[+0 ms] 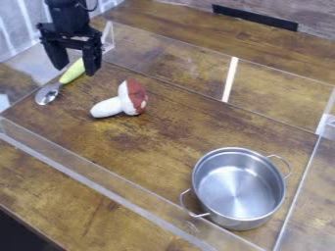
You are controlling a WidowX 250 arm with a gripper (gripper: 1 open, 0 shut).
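Observation:
My black gripper (72, 59) is at the upper left of the camera view, open, over a yellow-green elongated object (74, 71). A metal spoon (50, 93) lies just below that. To the right lies a white plush-like object with a reddish-brown part (120, 101). A steel pot (238, 184) with two handles stands at the lower right.
Clear low walls (92, 181) edge the wooden work surface. The middle and upper right of the surface (197, 118) are bare apart from a thin white strip (230, 78).

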